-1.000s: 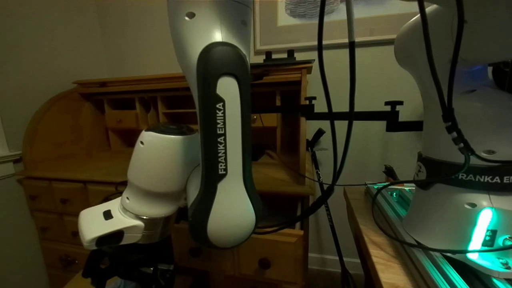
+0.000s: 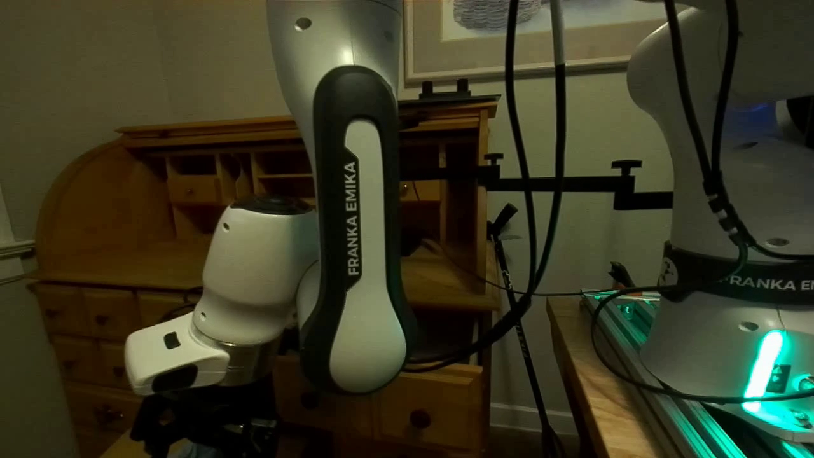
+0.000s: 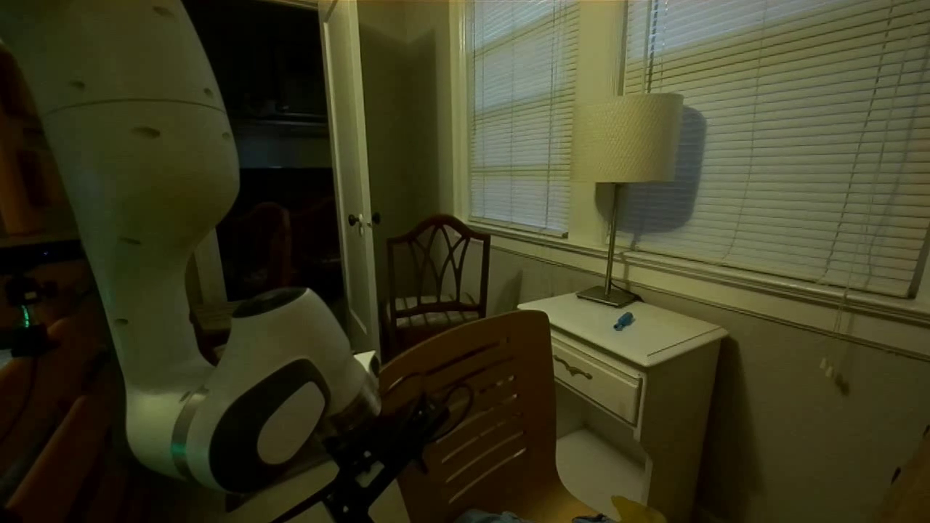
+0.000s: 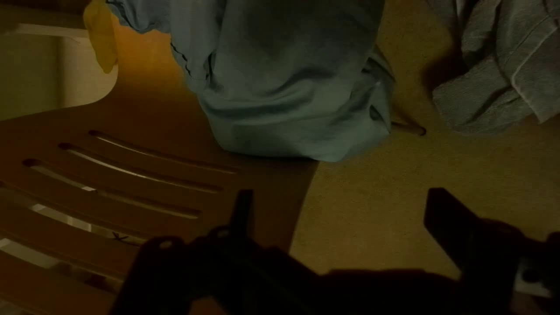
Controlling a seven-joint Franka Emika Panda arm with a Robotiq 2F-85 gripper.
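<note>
My gripper is open, its two dark fingers wide apart in the wrist view with nothing between them. Ahead of the fingertips lies a crumpled blue-grey cloth (image 4: 294, 99), partly on the wooden chair (image 4: 152, 94) and partly past its edge. A separate grey cloth (image 4: 504, 78) rests at the upper right on a tan surface. Something yellow (image 4: 100, 36) hangs at the chair's edge, at the upper left. In the second exterior view the gripper's dark body is beside the chair's slatted back (image 3: 497, 392); the cloth shows only at the bottom edge.
Beyond the chair stands a white side table (image 3: 680, 331) with a lamp (image 3: 628, 144) and a small blue object (image 3: 624, 321). A dark chair (image 3: 436, 279) is farther back. A wooden roll-top desk (image 2: 252, 259) fills the background. Loose cables (image 2: 526, 229) hang between the arm and its base.
Almost nothing differs; the arm looks to be in the same pose above the chair as a second ago.
</note>
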